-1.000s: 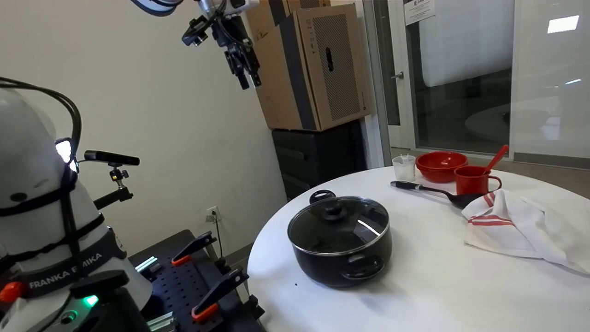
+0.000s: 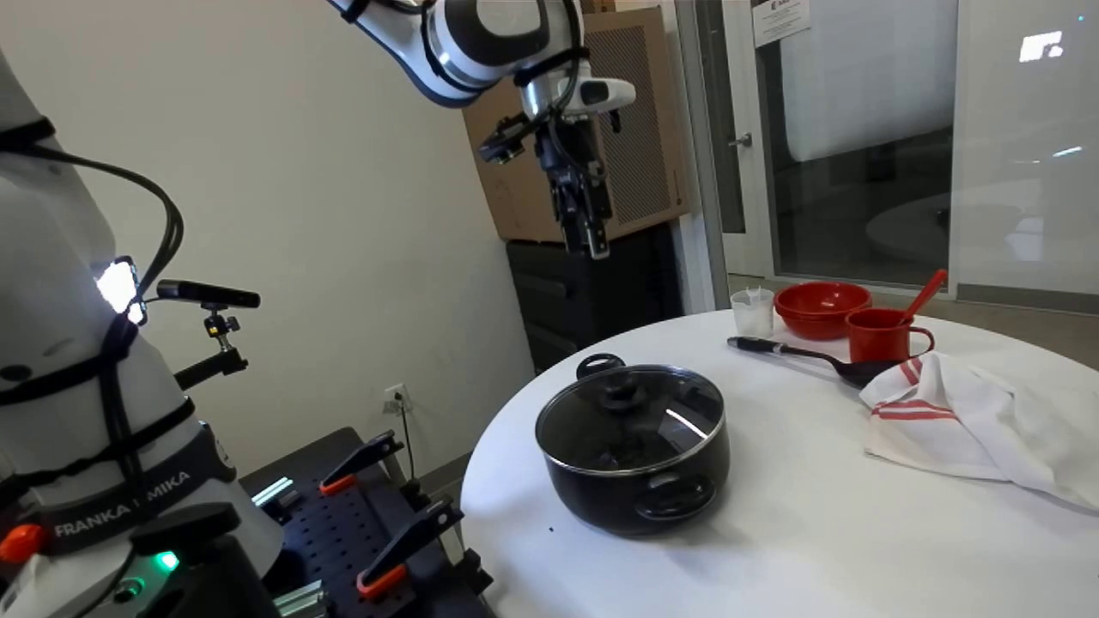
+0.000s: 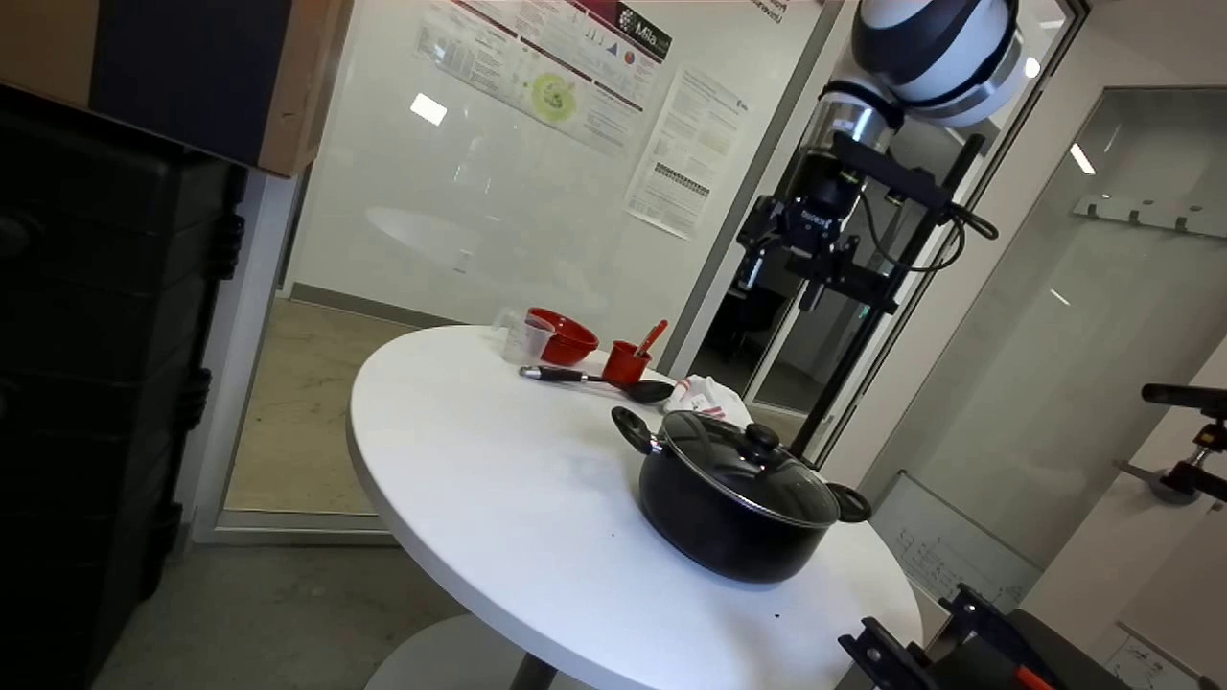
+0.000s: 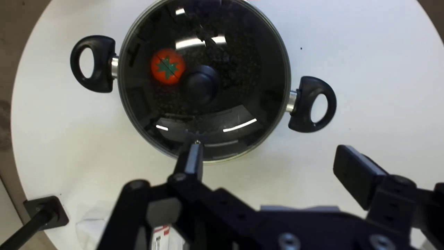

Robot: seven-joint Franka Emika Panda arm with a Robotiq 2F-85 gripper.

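Observation:
A black pot (image 2: 635, 494) stands on the white table, covered by a glass lid (image 3: 736, 454) with a black knob (image 4: 201, 84). Through the glass in the wrist view, a red tomato-like item (image 4: 174, 75) with a green star-shaped top shows inside. High above the table hangs my gripper (image 3: 779, 286), its fingers (image 4: 358, 175) spread wide and nothing between them. From the wrist camera, the left finger overlaps the near rim of the lid, while the right one appears over bare table. No contact with the pot shows.
Behind the pot lie a black ladle (image 2: 793, 352), red bowls (image 2: 822, 309), a clear cup (image 2: 752, 314), a red mug (image 2: 878, 336) with a red utensil, and a red-striped white towel (image 2: 968, 422). The table front (image 2: 824, 556) is clear.
Over the last second my arm has swung outward over the table, and the gripper sits lower and further right in exterior view 1. The pot and other tableware have stayed put.

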